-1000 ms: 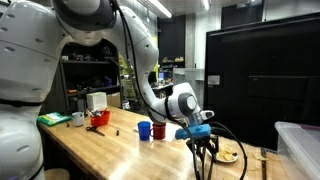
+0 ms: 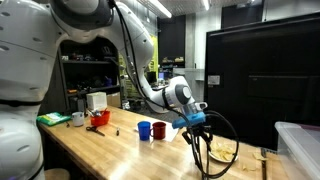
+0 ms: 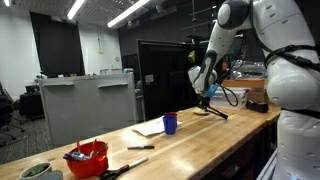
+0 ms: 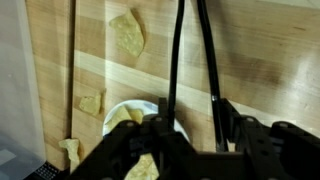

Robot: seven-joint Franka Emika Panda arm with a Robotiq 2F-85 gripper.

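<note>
Seen in the wrist view, my gripper is part open, with bare wood showing between its fingers. From them run two long thin black rods (image 4: pixel 177 50), drawing closer at their far ends but apart. A white bowl (image 4: pixel 108 118) holding yellow chips (image 4: pixel 143 168) is partly hidden behind the gripper. Loose on the table lie a large chip (image 4: pixel 128 33) and smaller ones (image 4: pixel 90 104). In exterior view 1 the arm's hand is above the table, left of the bowl (image 2: pixel 222 151), rods pointing down.
A blue cup (image 2: pixel 145 131) and a dark red cup (image 2: pixel 159 131) stand together beyond the arm. Farther left is a red basket (image 2: pixel 99 117). A clear plastic bin (image 2: pixel 300 145) borders the right side. The near middle of the table (image 2: pixel 125 160) is clear.
In exterior view 1 my hand has risen a little, and the rods have lifted with it. The bowl and cups stay where they were.
</note>
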